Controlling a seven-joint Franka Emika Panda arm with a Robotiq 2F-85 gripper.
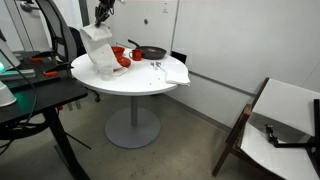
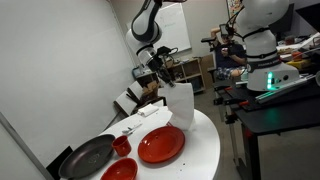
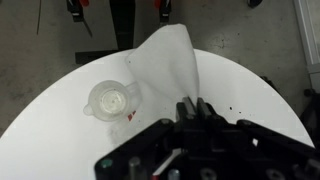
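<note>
A white cloth hangs from my gripper above the left side of the round white table. In the wrist view the gripper is shut on the cloth, which spreads out past the fingertips toward the table's edge. Exterior view 2 shows the cloth draped above the right part of the table, its lower end close to the tabletop. A clear cup stands on the table beside the cloth in the wrist view.
A red plate, a smaller red dish, a red mug and a dark pan share the table. Another white cloth lies at its right edge. Bare tabletop shows at the front.
</note>
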